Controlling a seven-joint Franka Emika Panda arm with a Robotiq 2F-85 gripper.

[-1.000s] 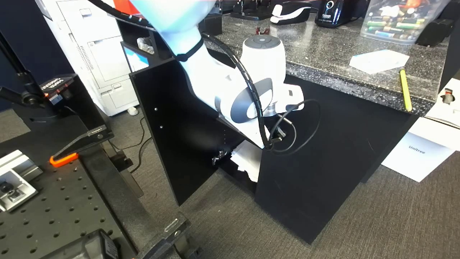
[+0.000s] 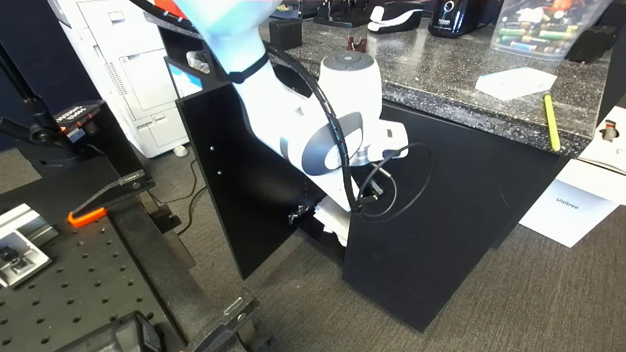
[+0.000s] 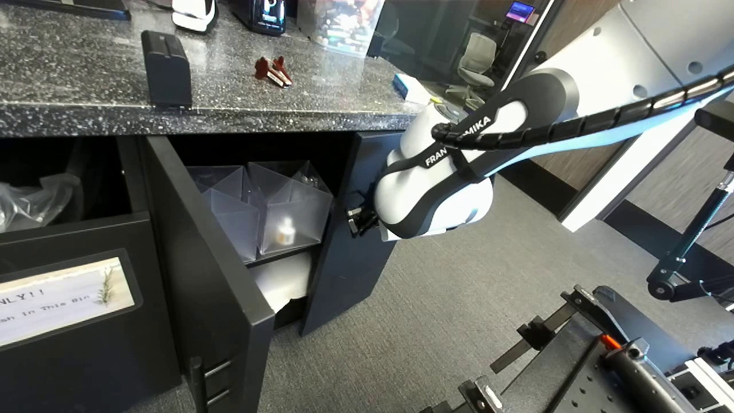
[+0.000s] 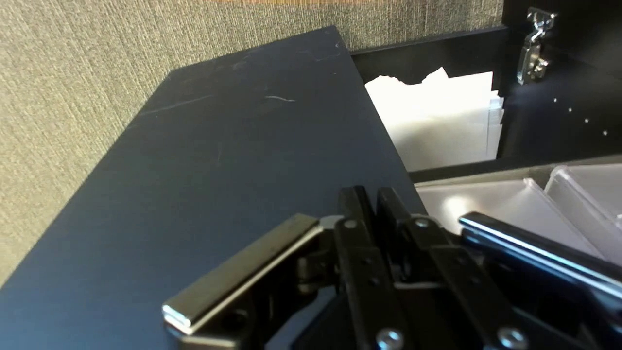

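Note:
My gripper is by the free edge of a dark cabinet door (image 4: pixel 245 140) in the wrist view. Its two black fingers stand almost together; what lies in the narrow gap between them cannot be made out. In exterior view 2 the gripper (image 3: pixel 359 221) is seen against the upper part of the same door (image 3: pixel 352 275), which stands partly open. The arm hides most of the gripper in exterior view 1, where the door (image 2: pixel 411 246) shows as a broad black panel.
Clear plastic bins (image 3: pixel 292 217) sit on the shelf inside, with white papers (image 4: pixel 437 116) below. A second cabinet door (image 3: pixel 206 275) stands wide open. The speckled countertop (image 3: pixel 227 89) overhangs the cabinet. Bare carpet lies in front, before a black perforated table (image 2: pixel 76 287).
The arm has shifted slightly left and down in exterior view 1. The door's free edge has moved left with it, covering a little more of the papers.

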